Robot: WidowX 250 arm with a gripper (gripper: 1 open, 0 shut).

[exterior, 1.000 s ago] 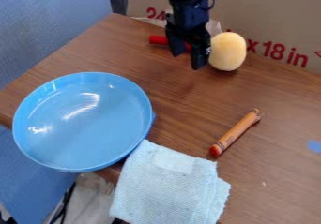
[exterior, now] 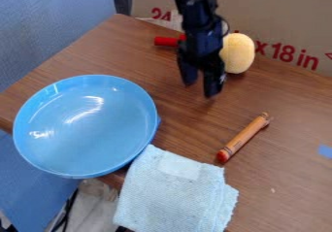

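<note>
My gripper [exterior: 201,81] hangs low over the back middle of the wooden table, just in front of and left of a pale yellow oval object [exterior: 239,53]; its fingers look apart, with nothing seen between them. A red cylinder [exterior: 165,41] lies at the back, partly hidden behind the arm. An orange crayon-like stick [exterior: 244,137] lies to the right. A blue plate [exterior: 85,119] sits at the left, and a folded pale cloth [exterior: 176,192] lies at the front.
A cardboard panel [exterior: 292,17] stands along the back. Blue padded surfaces [exterior: 46,37] border the table's left. Bare wood is free at the middle and right.
My gripper has moved down toward the front and slightly right. The objects on the table look unmoved.
</note>
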